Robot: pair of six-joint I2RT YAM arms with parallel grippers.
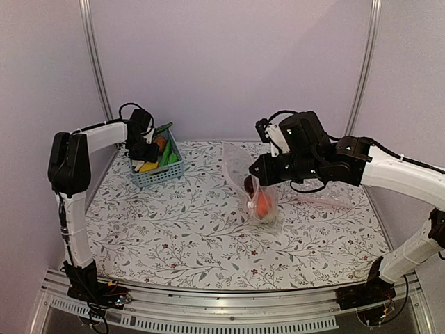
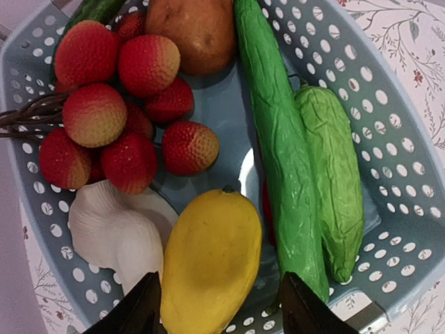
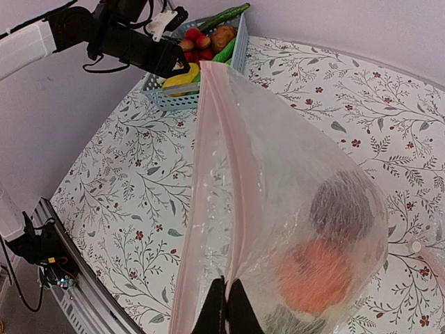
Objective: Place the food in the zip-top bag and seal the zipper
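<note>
In the left wrist view my left gripper is open over the basket, its fingers on either side of the near end of a yellow fruit and not visibly closed on it. White bulbs and a cluster of red fruits lie beside it, with a brown potato-like item and long green vegetables. My right gripper is shut on the rim of the clear zip bag, which hangs open at the top. Inside it are a dark round item, an orange-red one and something green at the bottom.
The blue-grey basket stands at the back left, near the wall. Another clear plastic bag lies flat to the right, partly behind the right arm. The patterned tabletop is free in the middle and front.
</note>
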